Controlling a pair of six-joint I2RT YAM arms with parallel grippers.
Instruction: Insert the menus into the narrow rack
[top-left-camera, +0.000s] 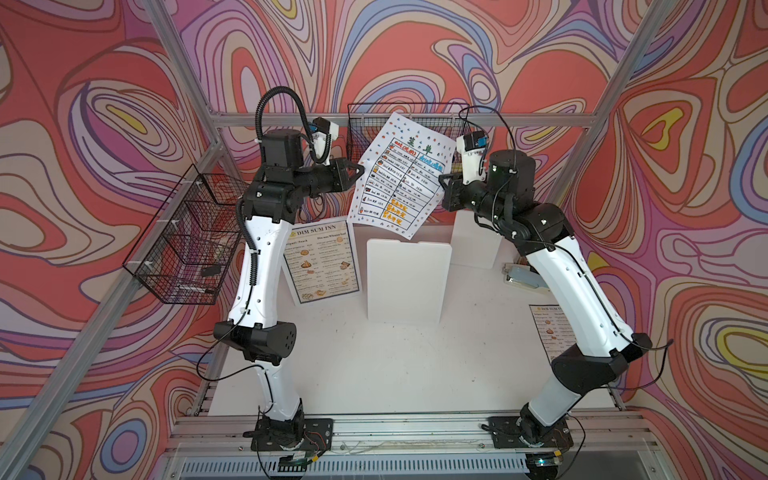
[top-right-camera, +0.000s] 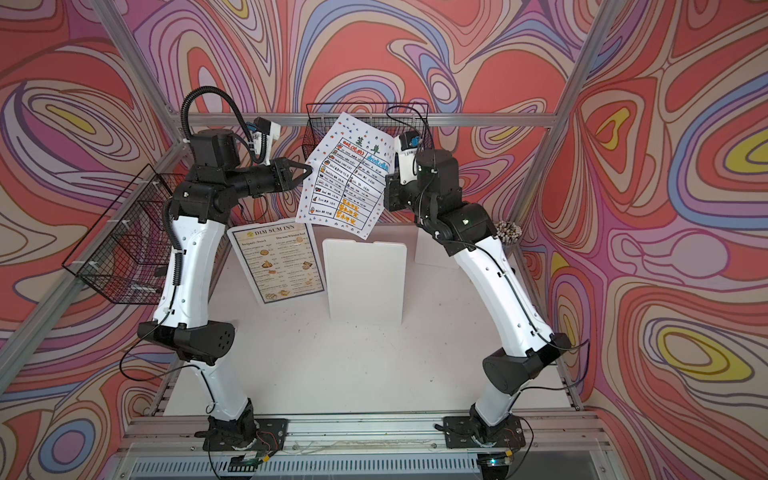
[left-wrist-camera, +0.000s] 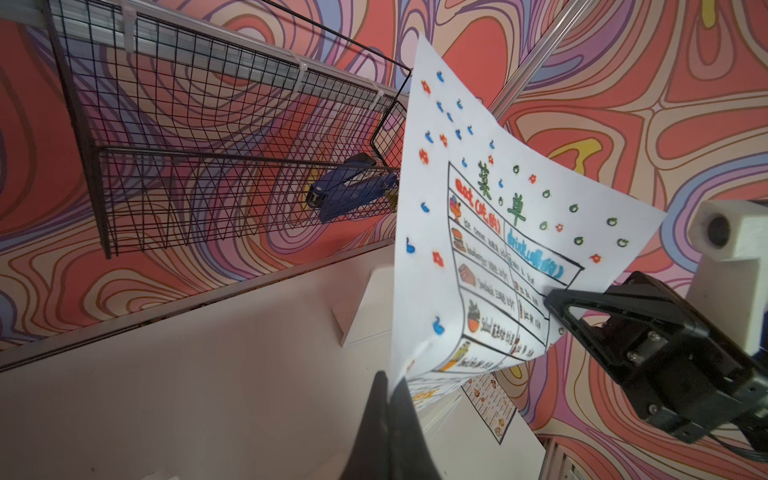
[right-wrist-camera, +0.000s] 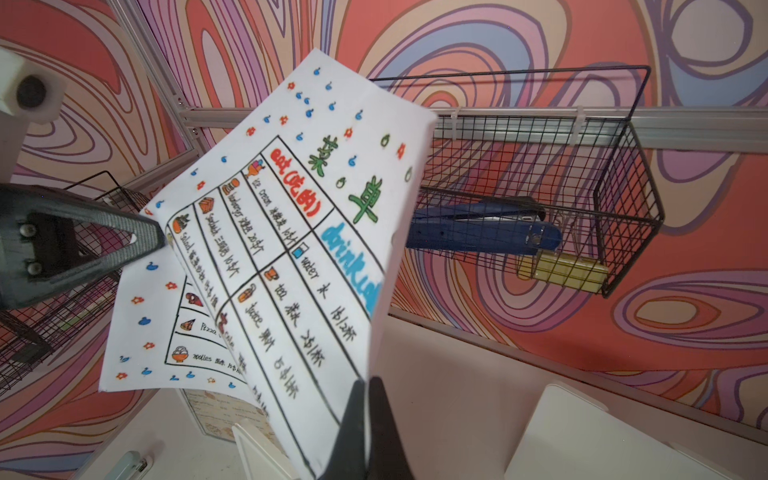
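Observation:
A white handwritten menu sheet (top-left-camera: 401, 176) hangs tilted in the air between my arms, its green heading at the top. My left gripper (top-left-camera: 360, 169) is shut on its left edge, and my right gripper (top-left-camera: 444, 182) pinches the opposite edge. Both wrist views show the thin paper running in between the closed fingers, and in the right wrist view the sheet (right-wrist-camera: 272, 232) bows. Just below its lower corner stands a white upright board (top-left-camera: 408, 281), possibly the rack seen from behind; any slot is hidden. A printed DIM SUM INN menu (top-left-camera: 322, 260) leans in a frame at its left.
Another white board (top-left-camera: 475, 240) stands behind on the right. A printed menu (top-left-camera: 552, 329) lies flat at the table's right edge, partly under my right arm. Wire baskets hang at the back (right-wrist-camera: 528, 160) and left (top-left-camera: 188, 240). The front table is clear.

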